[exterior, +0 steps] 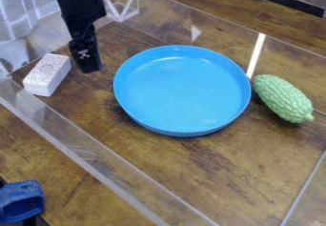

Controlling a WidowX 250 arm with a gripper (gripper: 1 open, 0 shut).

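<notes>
My black gripper [87, 56] hangs at the upper left, its fingers open and pointing down, above and just right of a white patterned block [48, 75] that lies on the wooden floor. To the right of the gripper is a large empty blue plate [181, 89]. A green bumpy vegetable, like a bitter melon [283, 98], lies beyond the plate's right side.
Clear plastic walls border the wooden work area [211, 173]. A blue object [19, 199] sits at the lower left, outside the near wall. The floor in front of the plate and behind it is clear.
</notes>
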